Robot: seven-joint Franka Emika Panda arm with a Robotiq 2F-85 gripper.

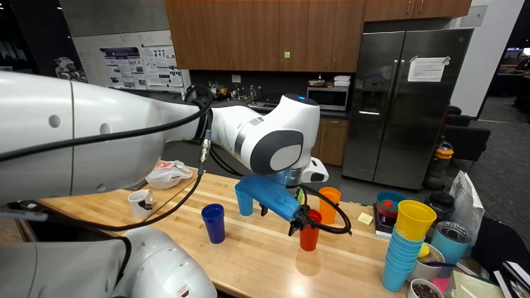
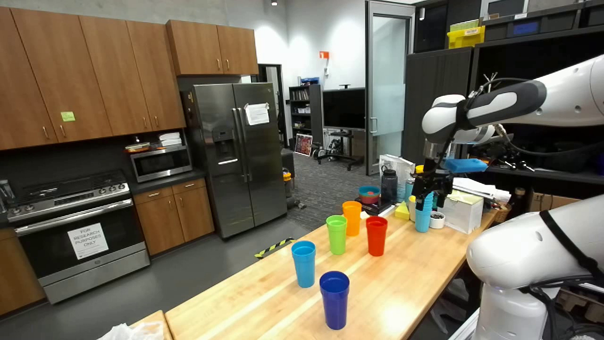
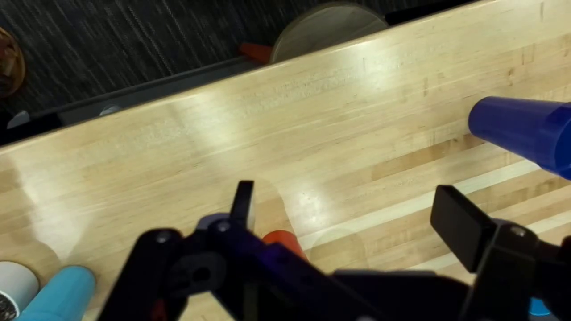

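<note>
My gripper is open above the table, its two fingers wide apart and no object held between them. Several cups stand upright and separate on the wooden table: a dark blue cup (image 2: 334, 300), a light blue cup (image 2: 304, 264), a green cup (image 2: 337, 235), an orange cup (image 2: 352, 218) and a red cup (image 2: 376, 236). At the table's right end in exterior view 1, a yellow cup (image 1: 415, 220) tops a stack of light blue cups (image 1: 401, 260). In the wrist view, the gripper's body partly covers the red cup (image 3: 283, 239).
Beside the stack are a small pot (image 1: 423, 289), a tumbler (image 1: 451, 241) and bowls (image 1: 389, 201). A white mug (image 1: 141, 203) and a plastic bag (image 1: 167, 174) occupy the left end. Bare wood (image 1: 248, 260) lies along the near side.
</note>
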